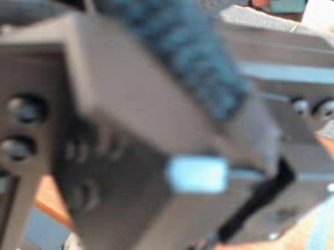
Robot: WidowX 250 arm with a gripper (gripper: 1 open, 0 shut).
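Blurred black metal parts of the robot's arm and gripper (156, 127) fill most of the camera view, very close to the lens. A dark braided sleeve (183, 54) runs down from the top centre to the middle right. Bolt heads show along the left side and at the right. A small light blue patch (197, 174) is on the front block. The fingertips cannot be made out, so whether the gripper holds anything cannot be told.
Slivers of orange wooden table (53, 200) show behind the metal at lower left and right. A grey surface and a few small objects show at the top right edge, too blurred to identify.
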